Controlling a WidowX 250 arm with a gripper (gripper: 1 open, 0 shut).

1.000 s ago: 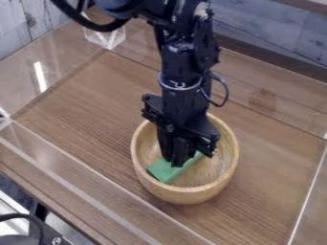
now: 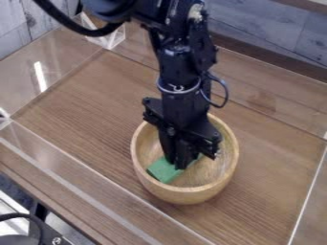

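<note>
My gripper [image 2: 182,144], dark and bulky, reaches down from the top of the camera view into a round pale wooden bowl [image 2: 185,191]. A green object [image 2: 163,170] lies on the bowl's floor at the left, just below the fingertips and partly hidden by them. Whether the fingers are open or shut on it cannot be made out.
The wooden tabletop [image 2: 71,105] is clear to the left and right of the bowl. Low walls stand at the back and upper left. Black cables [image 2: 19,225] lie at the bottom left corner, and a small pale object sits at the upper left.
The gripper has shifted slightly within the bowl over the last second, and a little less of the green object shows to the right.
</note>
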